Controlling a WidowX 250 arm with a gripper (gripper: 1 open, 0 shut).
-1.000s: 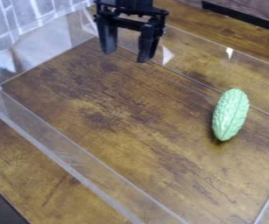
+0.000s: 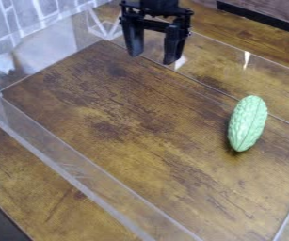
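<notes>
A black gripper (image 2: 154,45) hangs at the top centre, its two fingers apart with nothing visible between them. A pale green bitter melon toy (image 2: 246,122) lies on the wooden surface at the right, well below and to the right of the gripper, apart from it.
Clear plastic walls (image 2: 72,173) border the wooden work surface (image 2: 121,132). A pale translucent curtain or cover (image 2: 21,28) is at the top left. The middle and left of the surface are clear.
The gripper has moved slightly to the right. The green toy has not moved.
</notes>
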